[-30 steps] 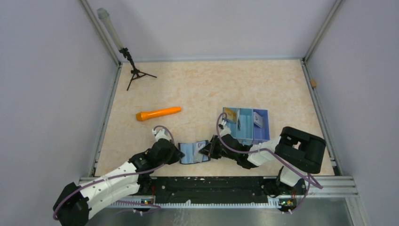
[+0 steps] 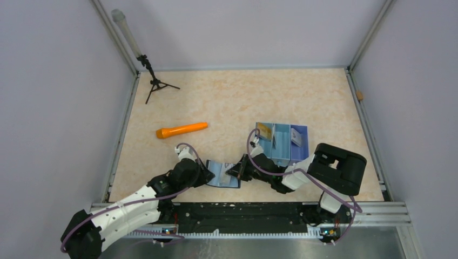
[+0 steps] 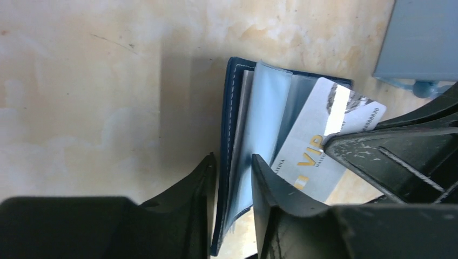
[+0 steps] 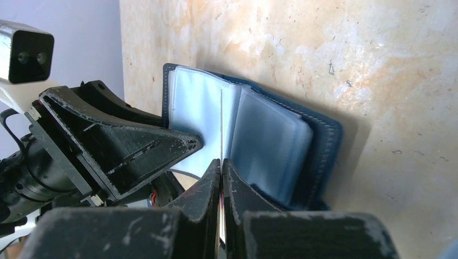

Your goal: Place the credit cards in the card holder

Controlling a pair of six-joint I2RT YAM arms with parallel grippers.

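The dark blue card holder [image 3: 229, 135] lies opened out, its light-blue pockets showing, between my two grippers. Two fingers of my left gripper stand apart on either side of the holder's left edge, so that gripper is open; whether a finger touches the edge, I cannot tell. My right gripper is shut on a silver VIP card, which appears edge-on as a thin line in the right wrist view. The card is tilted over the pockets. From the top, both grippers, left [image 2: 208, 176] and right [image 2: 237, 172], are close together at the table's front.
Behind the right arm stands a blue compartment box [image 2: 282, 156] with more cards in it. An orange microphone-shaped object [image 2: 181, 130] lies at the left, and a small black tripod [image 2: 155, 82] stands farther back. The table's middle and back are clear.
My right gripper and the card have shifted slightly to the left over the holder. The left arm has hardly moved; the holder's left edge looks slightly shifted beside its fingers.
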